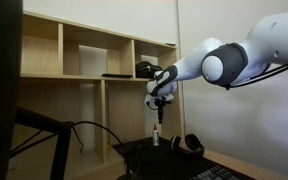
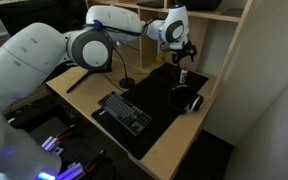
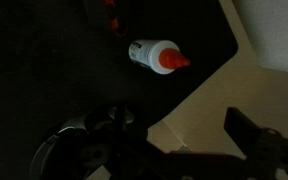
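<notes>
A small white bottle [image 3: 152, 53] with a red-orange tip stands on the black desk mat [image 2: 156, 105], close to the shelf's back corner. In the wrist view it lies beyond the fingers, toward the top of the picture. My gripper [image 1: 160, 103] hangs pointing down above the bottle, with a gap between them in exterior view 1. From exterior view 2, the gripper [image 2: 185, 52] is likewise over the bottle [image 2: 183, 76]. Its dark fingers [image 3: 246, 130] stand wide apart in the wrist view, nothing held between them.
Black headphones [image 2: 184, 99] lie on the mat just in front of the bottle. A keyboard [image 2: 124, 113] rests nearer the desk's front. Wooden shelving [image 1: 124, 105] closes in the back, with a dark bag [image 1: 146, 70] on an upper shelf.
</notes>
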